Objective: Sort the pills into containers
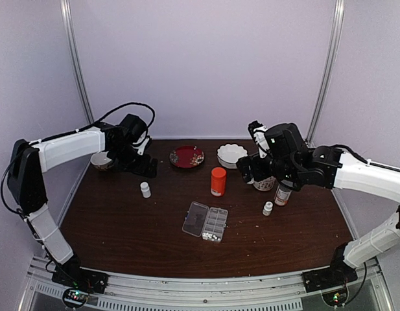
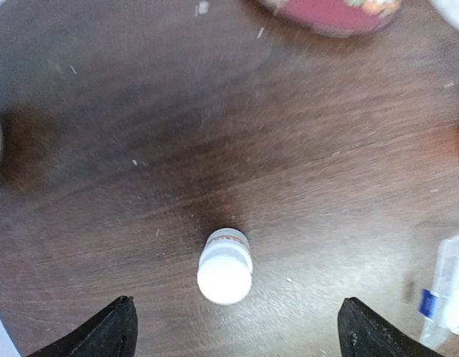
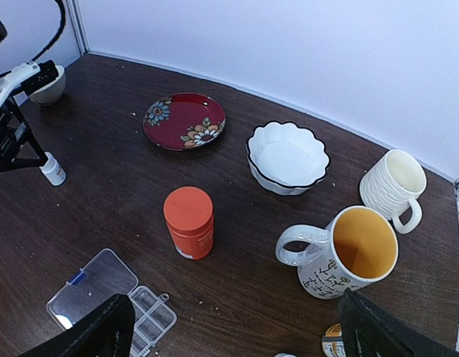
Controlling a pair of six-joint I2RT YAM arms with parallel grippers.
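A small white pill bottle (image 1: 145, 190) stands on the left of the table; in the left wrist view it (image 2: 224, 274) sits below and between the open fingers of my left gripper, which holds nothing. The open pill organizer (image 1: 214, 224) lies centre front, white pills in its front compartments. An orange bottle (image 1: 218, 182) stands behind it. A second white bottle (image 1: 267, 209) and a larger bottle (image 1: 281, 195) stand at the right. My right gripper is open and empty, raised over the right side.
A red floral plate (image 1: 187, 157) and white scalloped bowl (image 1: 231, 153) sit at the back, another bowl (image 1: 100, 161) back left. Two mugs (image 3: 341, 253) (image 3: 385, 186) stand at the right. The front and left of the table are largely clear.
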